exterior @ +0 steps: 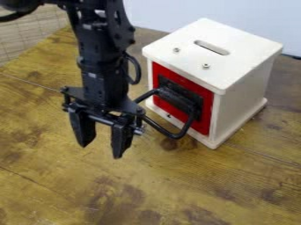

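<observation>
My gripper [102, 132] hangs open above the wooden table, left of a white box [212, 61], with nothing between its fingers. The box has a slot and two screws on top and a red front [202, 122] carrying a black panel. A black handle [177, 132] loops out from that panel toward the gripper; part of it passes behind the gripper's right side.
The wooden table [70, 193] is bare in front and to the right. A white wall [259, 18] stands behind, and a woven mat shows at the top left corner.
</observation>
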